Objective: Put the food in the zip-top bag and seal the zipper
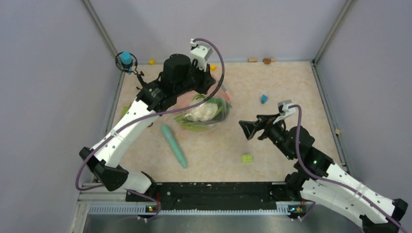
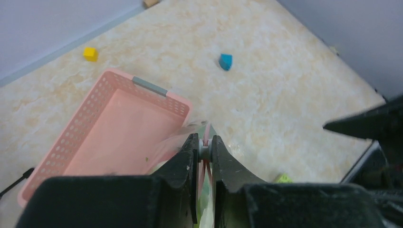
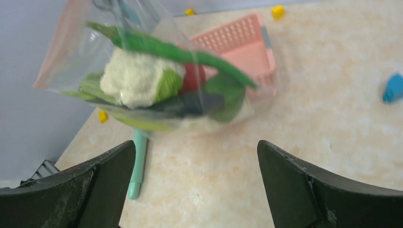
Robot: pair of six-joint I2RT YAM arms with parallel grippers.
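Observation:
A clear zip bag full of vegetables hangs over the table below my left gripper, which is shut on the bag's top edge, as the left wrist view shows. Inside are a cauliflower, long green vegetables and something red; the right wrist view shows these blurred. Whether the zipper is sealed I cannot tell. My right gripper stands open at the right, apart from the bag, with nothing between its fingers.
A pink basket lies behind the bag. A teal cylinder lies to the left front. A blue block and a green block sit on the table, whose middle right is fairly clear.

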